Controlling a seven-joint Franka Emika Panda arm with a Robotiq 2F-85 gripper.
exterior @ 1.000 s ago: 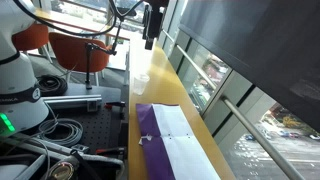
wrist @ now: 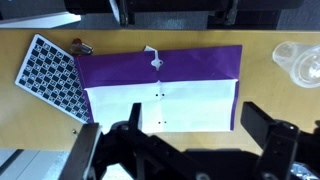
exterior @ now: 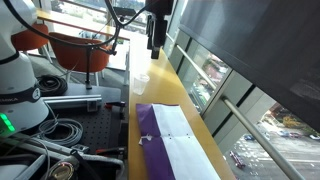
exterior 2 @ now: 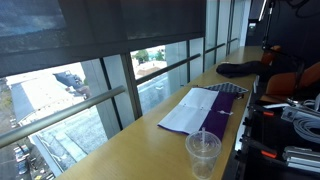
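A flat purple and white cloth (exterior: 180,145) lies on the wooden table, its purple and white bands running side by side. In the wrist view the cloth (wrist: 160,95) is spread below my gripper, which stands open and apart from it, with nothing between its fingers. A small whitish piece (wrist: 156,63) rests on the purple band. From the side, the same cloth (exterior 2: 195,112) lies beyond a clear plastic cup (exterior 2: 203,155). My gripper (exterior: 155,32) hangs high above the table in exterior view 1, near the far end.
A black-and-white checkered board (wrist: 52,78) sits beside the cloth. The clear cup (wrist: 306,66) is on the cloth's other side. A dark bundle (exterior 2: 237,69) lies farther along the table (exterior 2: 125,150). Windows line one long edge; the table near the cup is mostly clear.
My gripper has shifted slightly right and down in exterior view 1. The cloth and cup have not moved.
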